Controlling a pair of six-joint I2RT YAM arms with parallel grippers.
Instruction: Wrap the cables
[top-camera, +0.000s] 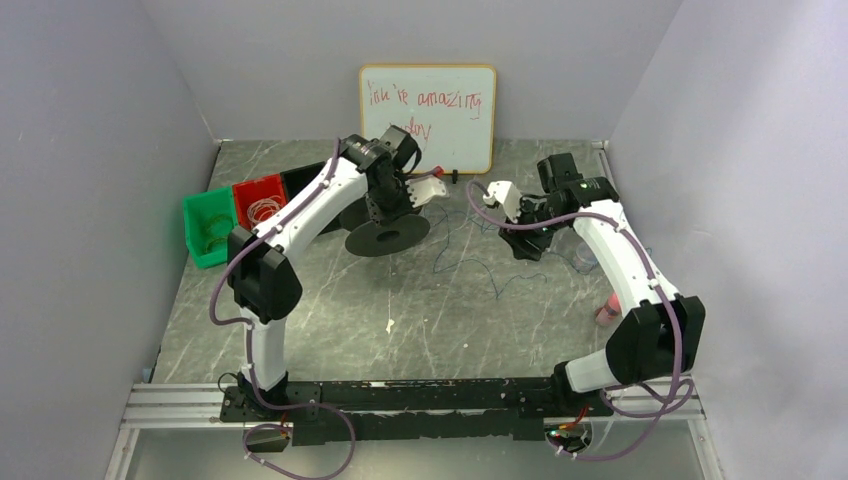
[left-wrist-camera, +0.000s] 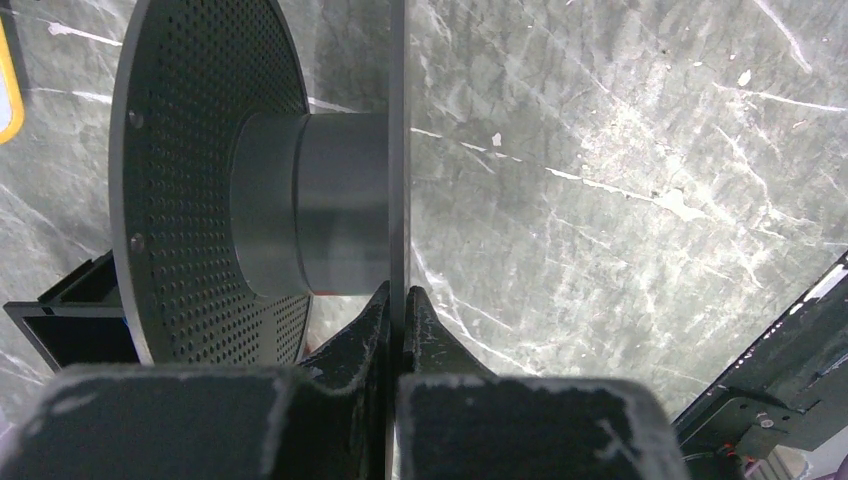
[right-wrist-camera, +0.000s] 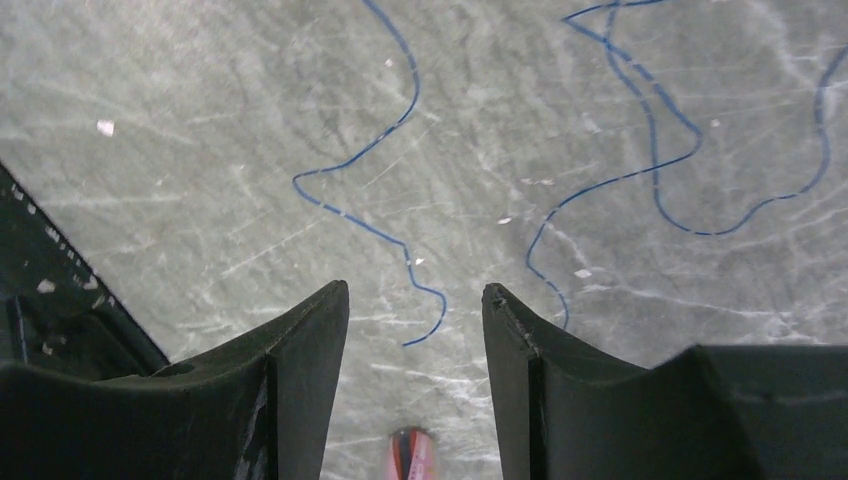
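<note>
A dark grey spool (left-wrist-camera: 345, 200) with round perforated flanges is held by my left gripper, which is shut on the edge of one flange. In the top view, the spool's lower disc (top-camera: 388, 237) shows below the left arm, left of the table's middle. No cable shows on the hub in the left wrist view. A thin blue cable (right-wrist-camera: 350, 160) winds loosely over the table, its end lying beyond my right gripper. The right fingers (right-wrist-camera: 305, 375) stand apart, with nothing seen gripped between them.
Green (top-camera: 193, 230), red (top-camera: 242, 190) and black (top-camera: 296, 178) bins stand at the back left; coils show in the green and red ones. A whiteboard (top-camera: 440, 95) leans at the back, and a pink bottle (top-camera: 607, 309) is at the right. The front table is mostly clear.
</note>
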